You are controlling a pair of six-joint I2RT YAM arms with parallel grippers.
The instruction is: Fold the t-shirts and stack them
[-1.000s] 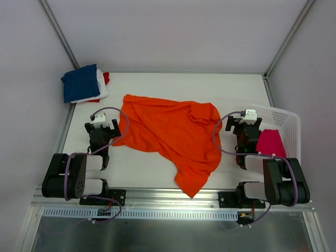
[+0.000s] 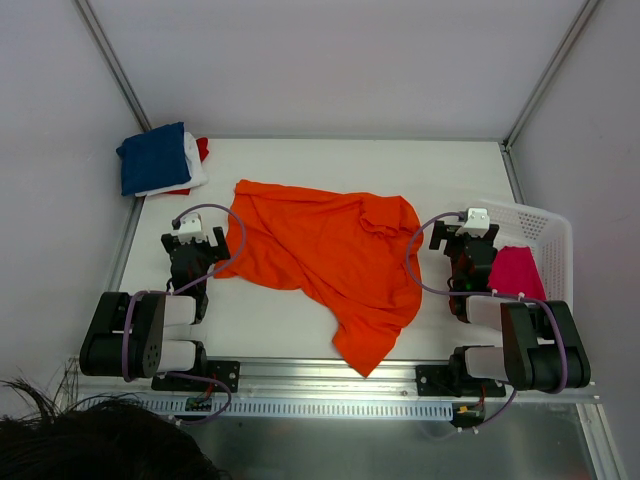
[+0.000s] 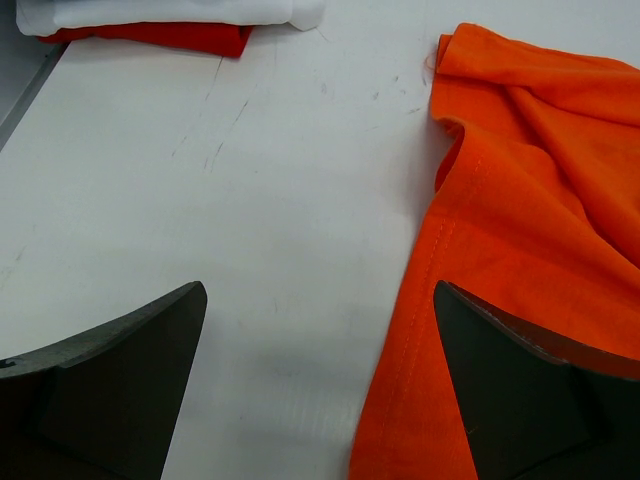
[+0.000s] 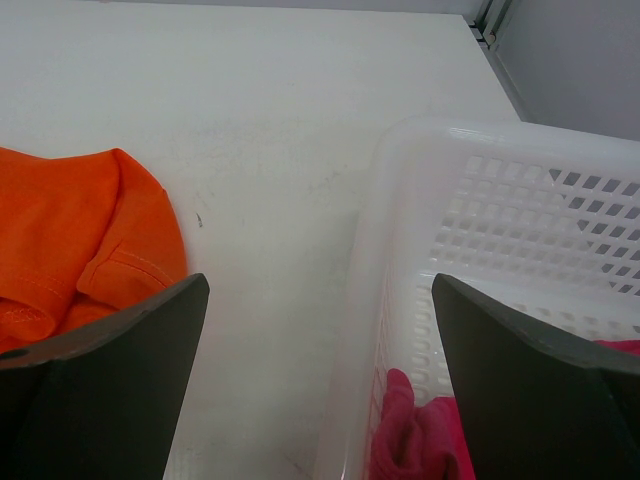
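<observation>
An orange t-shirt [image 2: 330,250] lies spread and rumpled across the middle of the table, one corner hanging toward the front edge. At its left side my left gripper [image 2: 194,240] stands open, nothing between its fingers; in the left wrist view the shirt's edge [image 3: 410,330] runs beneath the right finger. My right gripper [image 2: 464,234], also open and empty, is over the left rim of the white basket [image 4: 365,260]. Inside that basket lies a crimson cloth [image 2: 515,272]. A folded stack at the far left has a blue shirt [image 2: 153,160] on top, with white [image 3: 180,12] and red [image 3: 190,38] ones below.
Bare table [image 2: 300,160] shows behind the orange shirt and in front of it on the left. Walls close in the table at the left, back and right. A person's dark hair [image 2: 100,445] fills the bottom left corner of the top view.
A person's head has come into the bottom left of the top view. Both arms, the orange shirt, the stack and the basket look unmoved.
</observation>
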